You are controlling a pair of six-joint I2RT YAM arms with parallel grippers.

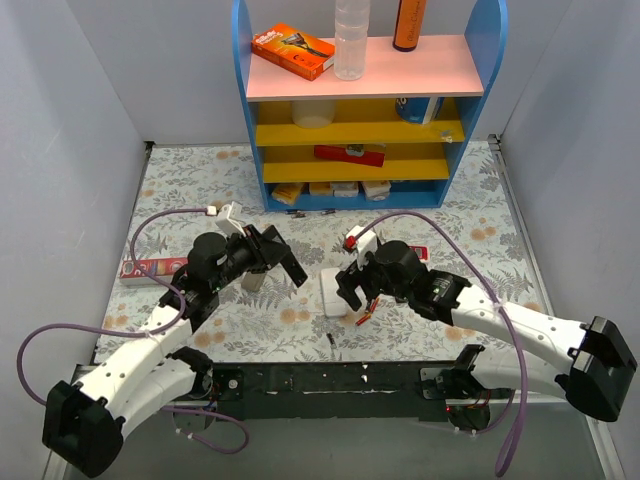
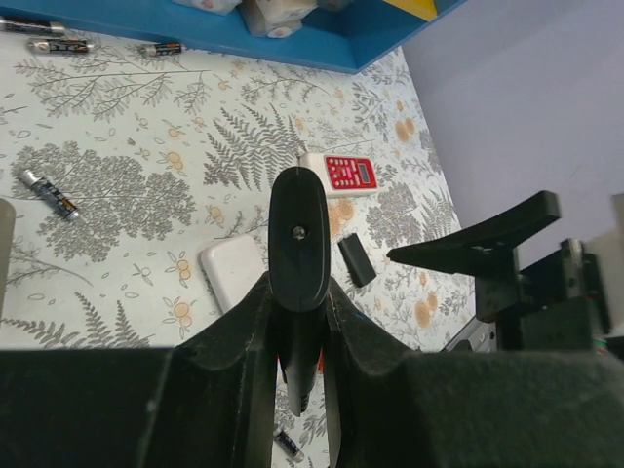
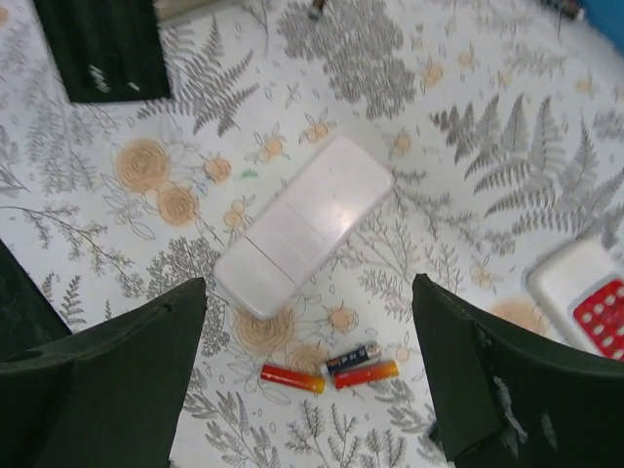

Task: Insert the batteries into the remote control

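Observation:
My left gripper is shut on a black remote control [image 1: 293, 265], held tilted above the table. The remote [image 2: 299, 234] appears nearly end-on in the left wrist view, so its battery compartment cannot be made out. To its right, my right gripper stands open, with nothing between its fingers. Below it on the table lie two orange-red batteries [image 3: 292, 378] and a dark one [image 3: 353, 358]. Another small dark battery [image 1: 332, 341] rests by itself nearer the front edge.
A white, box-like object [image 3: 305, 224] lies under the right gripper. To the right are a red-faced calculator [image 2: 349, 174] and a small black piece [image 2: 358, 260]. Several more batteries [image 2: 60, 46] lie near the blue shelf [image 1: 350, 200]. A long red box [image 1: 152, 270] sits at the left.

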